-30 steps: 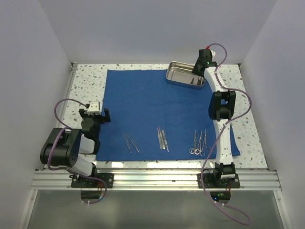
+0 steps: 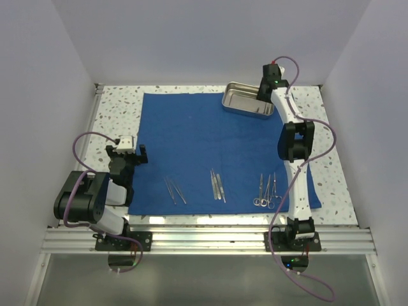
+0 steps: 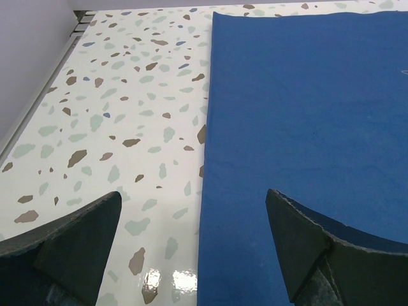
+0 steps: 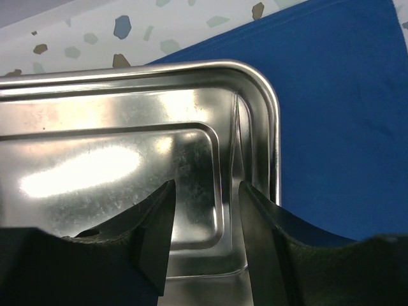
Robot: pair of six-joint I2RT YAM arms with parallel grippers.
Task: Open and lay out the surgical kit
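A steel tray (image 2: 242,102) sits at the back right of the blue cloth (image 2: 191,134). My right gripper hangs over its right end, fingers apart, with a thin metal instrument (image 4: 234,140) lying along that end beside the right finger; nothing clearly shows between the fingers. My left gripper (image 2: 126,153) stands open at the cloth's left edge, empty. Toward the front lie tweezer-like tools (image 2: 173,190), several slim handled tools (image 2: 217,188) and several scissor-like instruments (image 2: 268,194), in separate groups.
The middle and back left of the cloth are bare. Speckled tabletop (image 2: 331,178) shows around the cloth, with walls at the back and sides. The right arm reaches over the cloth's right side.
My right gripper moved slightly left over the tray's right end. The left arm and the laid-out tools have not moved.
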